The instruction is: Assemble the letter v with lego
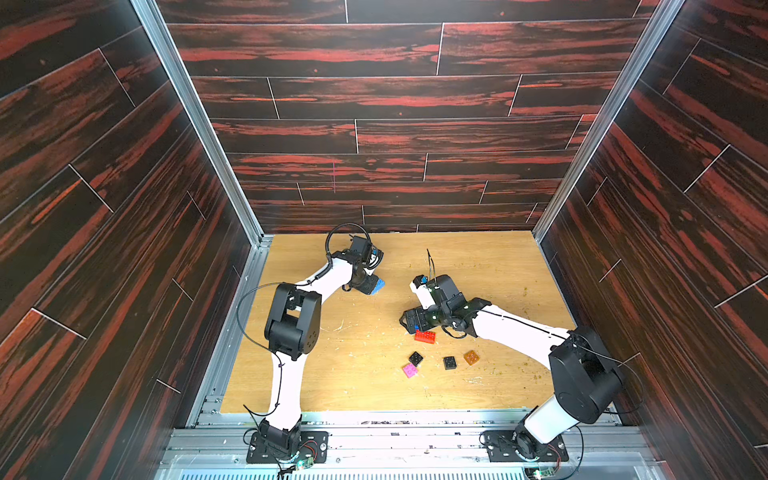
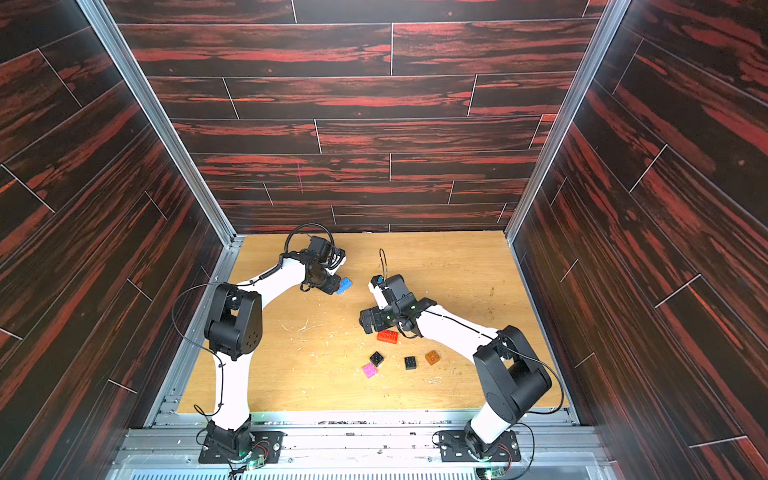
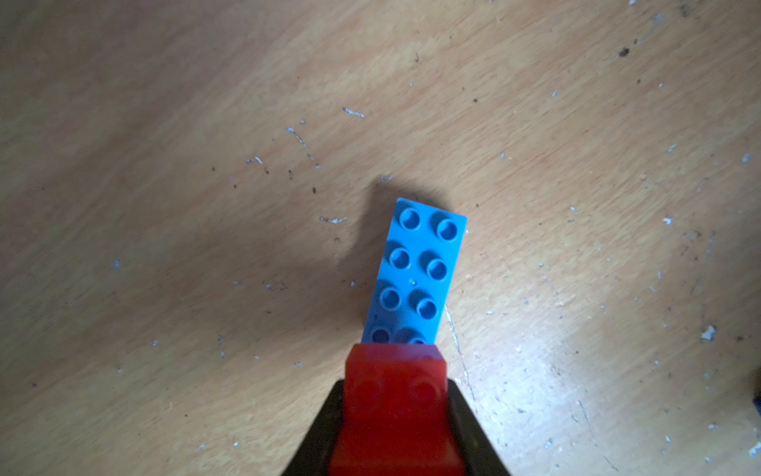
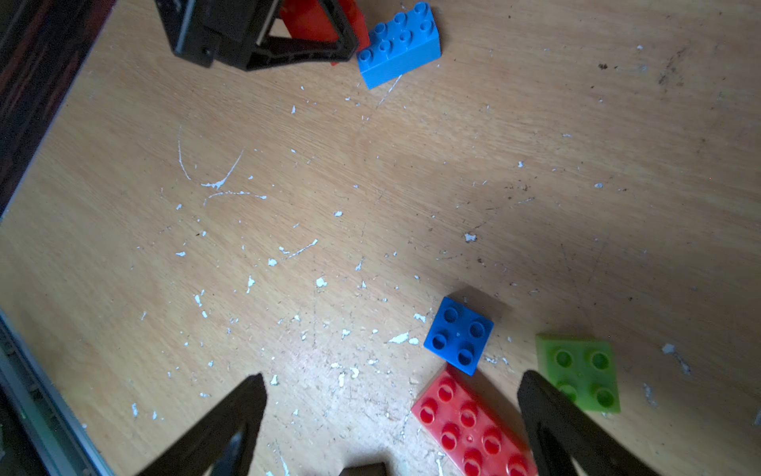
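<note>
My left gripper is shut on a red brick (image 3: 396, 396). In the left wrist view this brick covers the near end of a long light-blue brick (image 3: 416, 269) lying studs up on the table. The right wrist view shows the red brick (image 4: 317, 20) by one end of the blue brick (image 4: 402, 49); whether they touch, I cannot tell. Open and empty, my right gripper hovers over a small dark-blue brick (image 4: 458, 334) and a second red brick (image 4: 471, 424). A green brick (image 4: 578, 373) sits just beyond its right finger.
Toward the front of the table lie two black bricks, one left (image 1: 416, 358) and one right (image 1: 449, 362), a pink brick (image 1: 410, 370) and an orange brick (image 1: 471, 357). The table's left front (image 1: 320, 368) and back right (image 1: 496, 264) are clear.
</note>
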